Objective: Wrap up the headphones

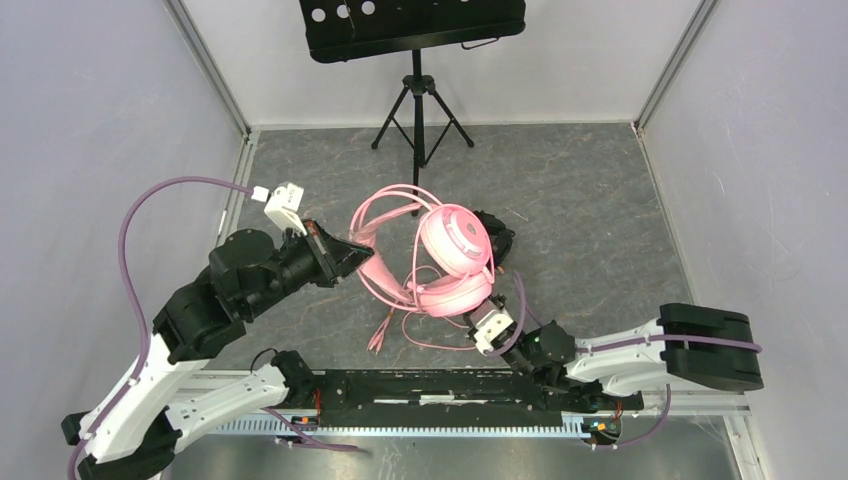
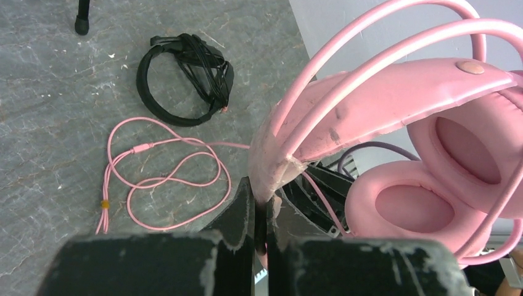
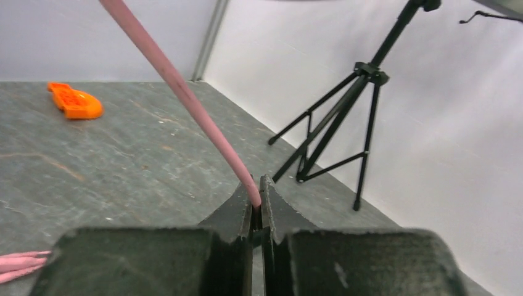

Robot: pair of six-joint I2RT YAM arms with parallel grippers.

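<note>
Pink headphones (image 1: 452, 240) hang in the air at the centre of the top view, their cable running down to the floor. My left gripper (image 1: 355, 258) is shut on the headband (image 2: 370, 105), seen at its tip in the left wrist view. My right gripper is below the ear cups in the top view, partly hidden by them; in its wrist view a pink cable (image 3: 185, 92) runs down between its fingertips, which appear together. More pink cable (image 2: 172, 179) lies in loops on the floor.
A black headset (image 2: 145, 86) lies on the floor behind the pink headphones. A black stand (image 1: 415, 40) is at the back, with walls on both sides. An orange object (image 3: 77, 102) shows in the right wrist view. The right part of the floor is clear.
</note>
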